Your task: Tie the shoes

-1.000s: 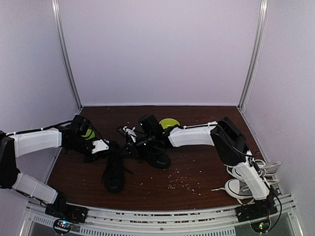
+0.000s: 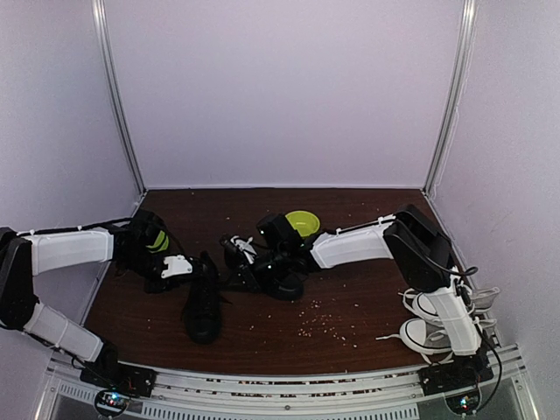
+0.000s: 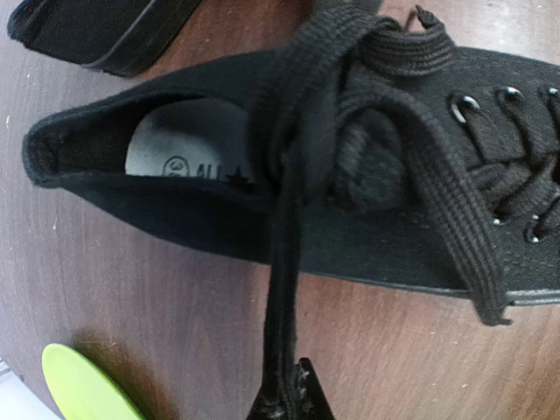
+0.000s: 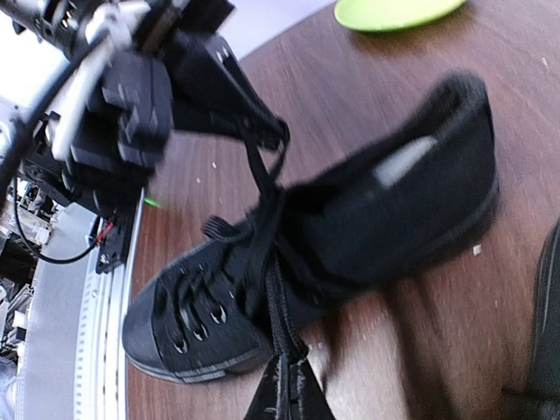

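A black shoe [image 2: 203, 311] stands at the left of the table, its loose lace loops bunched over the tongue and opening. In the left wrist view, a taut black lace [image 3: 281, 297] runs from the bunch down to my left gripper, which is shut on it. My right gripper, on the shoe's other side, is shut on another stretch of lace [image 4: 276, 306]. The left fingers [image 4: 273, 133] also show above the shoe in the right wrist view. A second black shoe [image 2: 284, 287] sits partly under the right arm.
Behind the right arm lies a yellow-green plate [image 2: 303, 222]. A pair of white shoes [image 2: 418, 336] with loose laces rests at the far right, by the right arm's base. Small pale crumbs [image 2: 322, 324] dot the bare table in front.
The right arm has shifted a little to the right, away from the left shoe. My left gripper has moved only slightly. Both shoes stay in about the same place.
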